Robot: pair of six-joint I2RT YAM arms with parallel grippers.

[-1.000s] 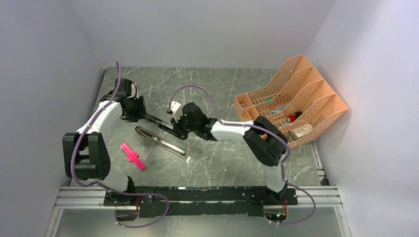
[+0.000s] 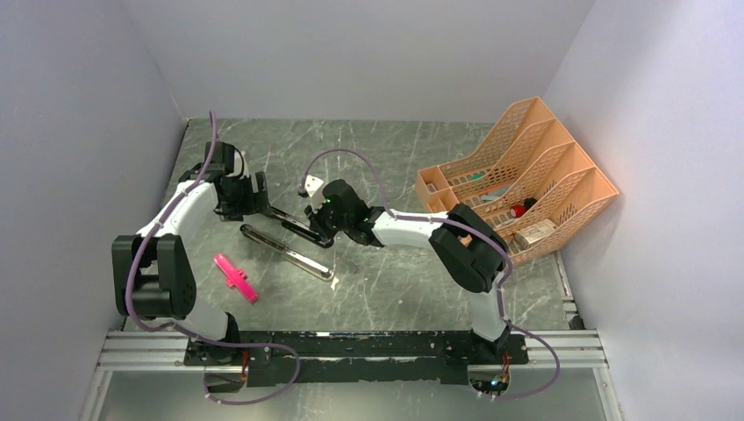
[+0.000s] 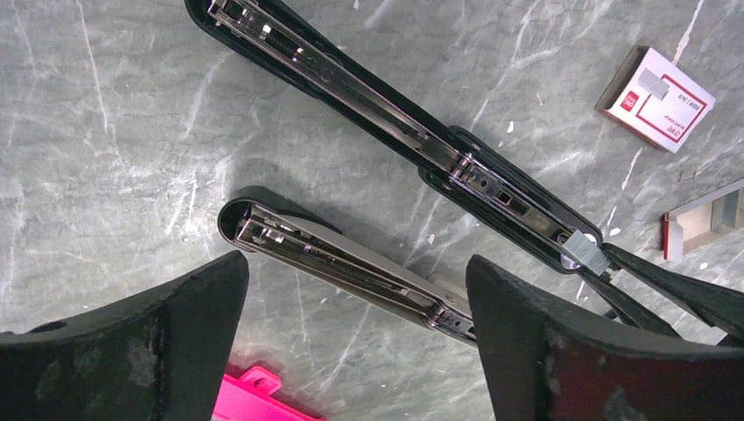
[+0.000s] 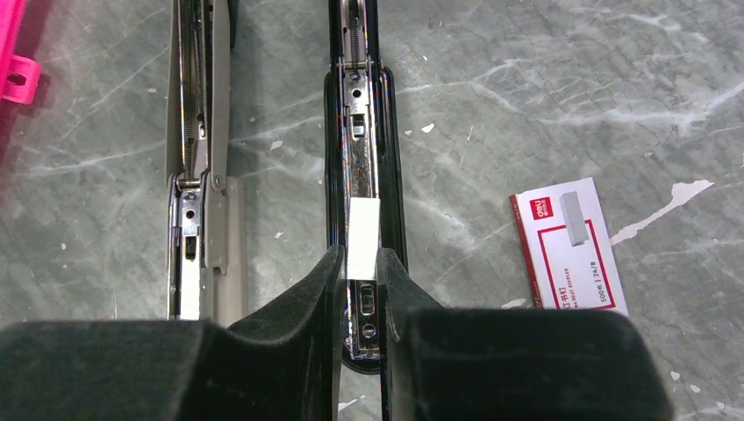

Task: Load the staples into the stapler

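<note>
A black stapler (image 3: 377, 114), folded open, lies across the table. Over the lower part of its metal channel is a silvery staple strip (image 4: 363, 235); whether it is fully seated in the channel I cannot tell. My right gripper holds the strip's near end, one fingertip on each side. The left wrist view also has the strip (image 3: 588, 252) at the right gripper's tips. My left gripper (image 2: 246, 200) hovers near the stapler's far-left end, its fingers (image 3: 197, 307) apart and nothing between them.
Alongside lies a second opened stapler (image 3: 351, 276), grey. A pink plastic piece (image 2: 235, 279) sits at the front left. The white-and-red staple box (image 3: 660, 99) and an open small tray (image 3: 709, 217) are near the right gripper. An orange organiser (image 2: 526, 175) stands at the right.
My left gripper's fingers have spread apart. My right gripper has shifted slightly. Both staplers stay in place.
</note>
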